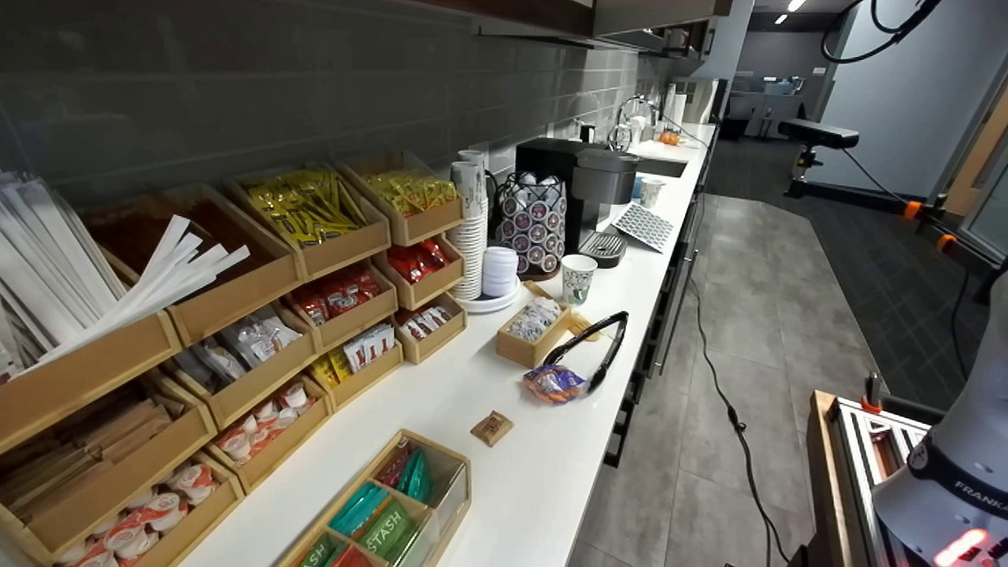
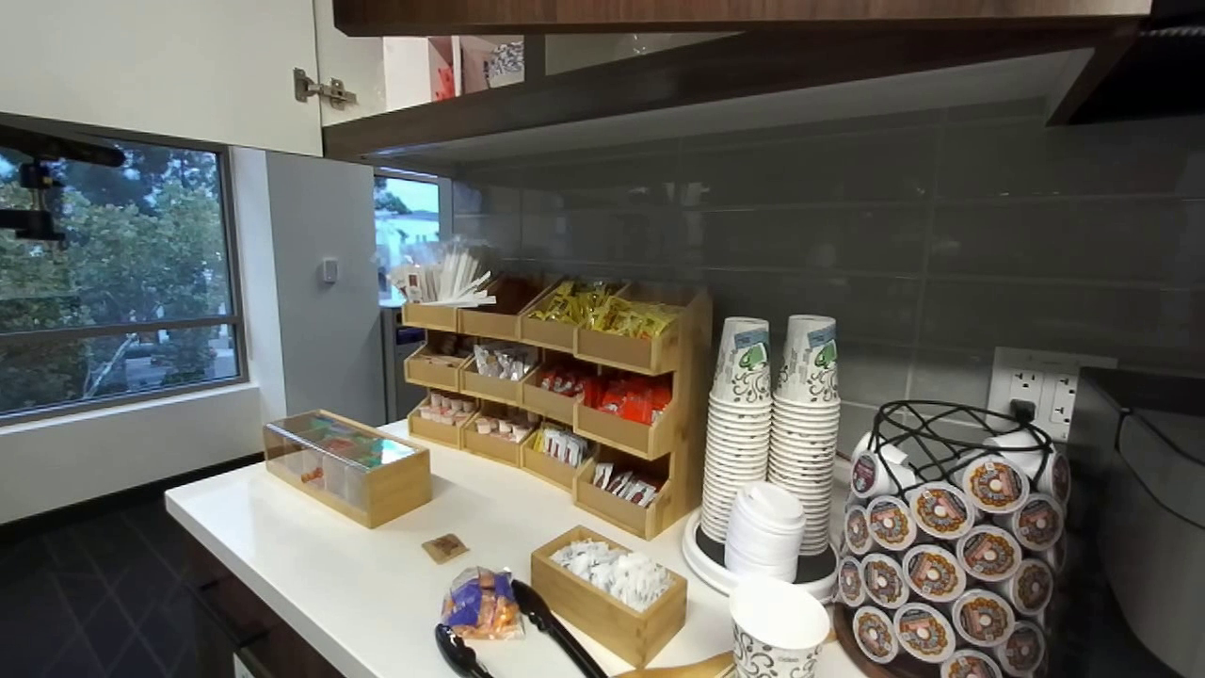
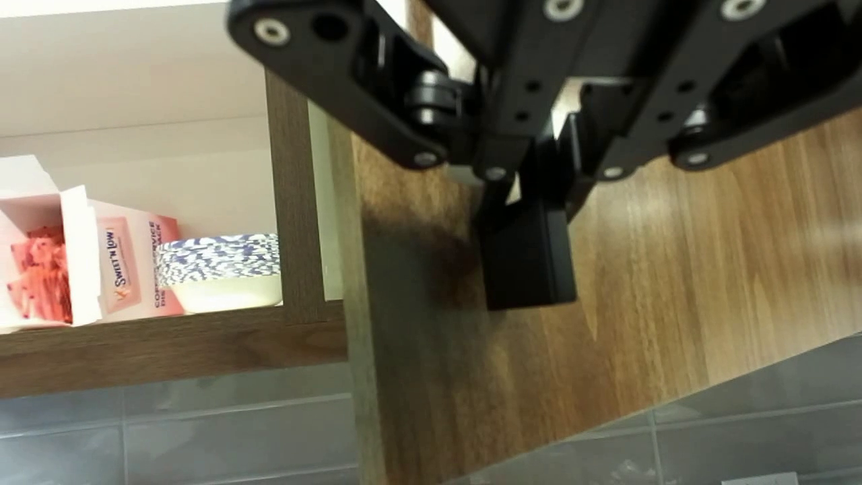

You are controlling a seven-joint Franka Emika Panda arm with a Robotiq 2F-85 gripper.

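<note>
In the wrist view my gripper is shut against the brown face of a wooden cabinet door (image 3: 671, 299). Its black fingers (image 3: 525, 250) overlap from this angle, and whatever lies between them is hidden. Left of the door's edge, the cabinet's inside is exposed. A pink and white Sweet'N Low box (image 3: 121, 254) with red packets stands there, beside a patterned pale stack (image 3: 222, 259). Neither exterior view shows the gripper; only the arm's lower part (image 1: 954, 463) appears at the right of exterior view 1.
Beneath the upper cabinet (image 2: 791, 85) runs a white counter (image 1: 529, 463). On it stand a tiered condiment rack (image 2: 678, 395), a tea box (image 2: 395, 486), cup stacks (image 2: 740, 452), a coffee-pod holder (image 2: 960, 531), black tongs (image 1: 614, 345) and a purple and orange snack bag (image 1: 554, 383).
</note>
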